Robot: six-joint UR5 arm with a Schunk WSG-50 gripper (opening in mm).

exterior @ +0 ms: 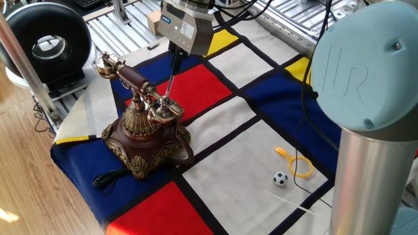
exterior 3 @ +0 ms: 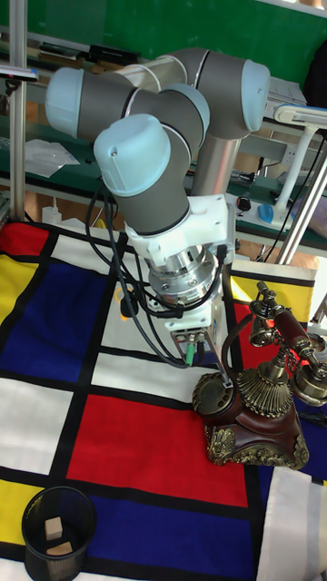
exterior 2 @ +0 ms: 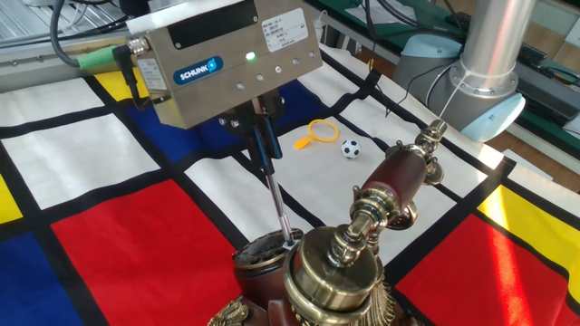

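An old-style telephone in dark red and brass stands on the patterned cloth, its handset resting across the cradle. My gripper points downward, its slim metal fingers close together, and it looks shut. No object shows between them. The tips reach the round dial on the telephone's front, at its edge beside the handset's end in that view. Whether they touch the dial is hard to tell. From the third exterior view, the dial lies just below the gripper's tips.
A small football and a yellow ring with a handle lie on a white patch. A black mesh cup holding wooden blocks stands at the cloth's far corner from the arm. Red and white patches between are clear.
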